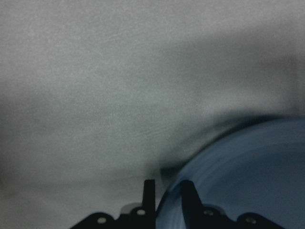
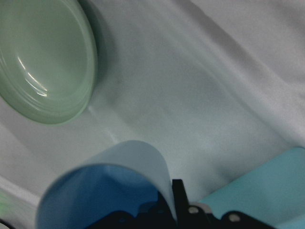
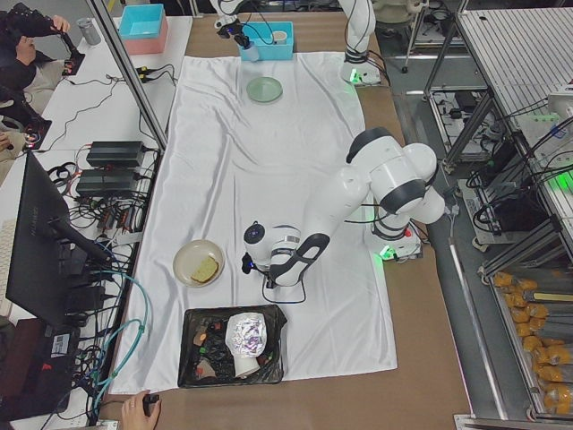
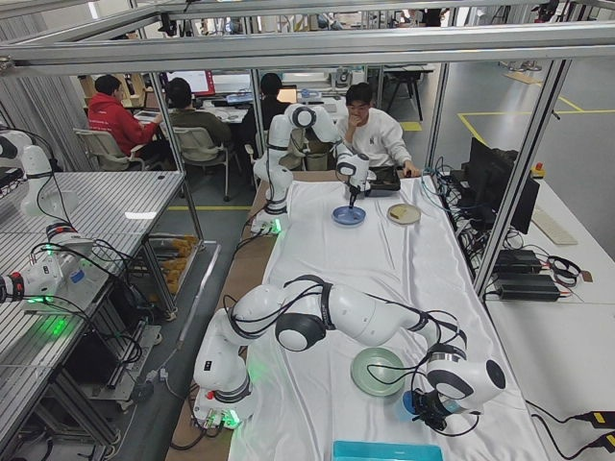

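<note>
In the left wrist view, a blue plate point(image 1: 257, 176) fills the lower right, with my left gripper at its rim, a finger either side of it; whether it grips is unclear. The plate point(image 4: 348, 221) also shows at the far end in the right camera view. My right gripper has a light-blue cup point(image 2: 138, 157) at its fingers, one inside and one outside the wall, apparently shut on it. A green plate point(image 2: 45, 62) lies near the cup.
A beige plate point(image 3: 186, 264) with a yellow sponge-like item and a black tray point(image 3: 192, 367) with foil lie near the left arm. A turquoise bin point(image 4: 384, 451) is by the right arm. Middle cloth is clear.
</note>
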